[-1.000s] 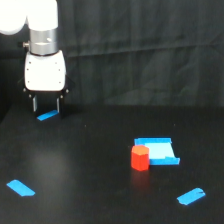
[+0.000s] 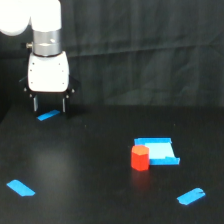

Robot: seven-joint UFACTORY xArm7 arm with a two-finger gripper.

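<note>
A white arm holds my gripper point(image 2: 50, 102) at the upper left, low over the dark table, its dark fingers apart with nothing visible between them. A strip of blue tape point(image 2: 48, 115) lies just beneath it. A red hexagonal block point(image 2: 140, 158) sits right of centre, in front of a white square with blue edges point(image 2: 161, 150).
Blue tape pieces also lie at the front left point(image 2: 21, 188) and front right point(image 2: 191, 196). The middle of the table point(image 2: 90, 170) is bare. A dark curtain hangs behind.
The arm and gripper have shifted slightly to the right. The objects on the table have not moved.
</note>
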